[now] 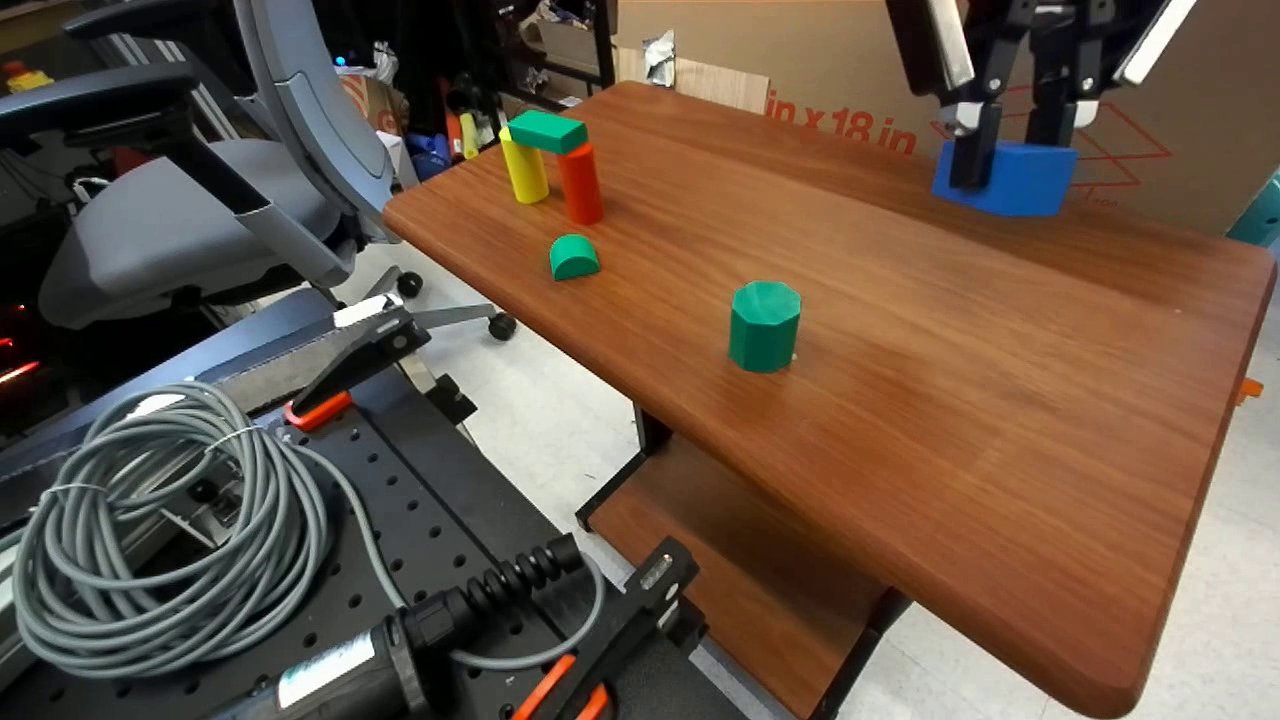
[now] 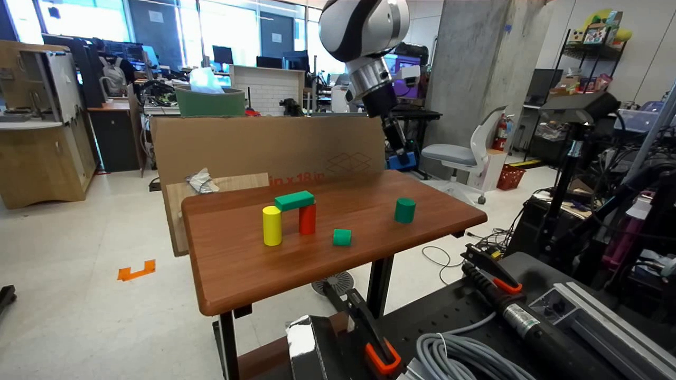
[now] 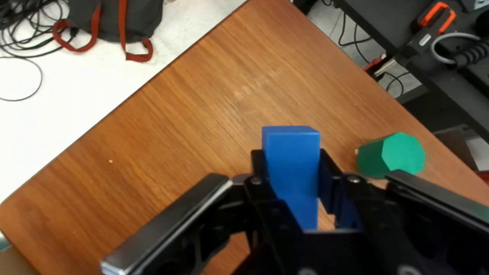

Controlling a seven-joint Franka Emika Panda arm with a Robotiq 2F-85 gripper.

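My gripper (image 1: 1014, 162) is shut on a blue block (image 1: 1023, 180), held above the far right part of the wooden table. In the wrist view the blue block (image 3: 293, 169) is clasped between the two black fingers. A green octagonal block (image 1: 764, 326) stands upright near the table's front edge, apart from the gripper. To the left, a flat green block (image 1: 547, 131) bridges a yellow cylinder (image 1: 525, 172) and a red cylinder (image 1: 581, 186). In front of that bridge sits a small green half-round block (image 1: 573, 257).
The right half of the wooden table (image 1: 1020, 396) is bare except for the green octagonal block. Behind its far edge stands a large cardboard sheet (image 2: 253, 145). A black bench (image 1: 432, 516) with coiled cable and clamps lies beyond the front edge.
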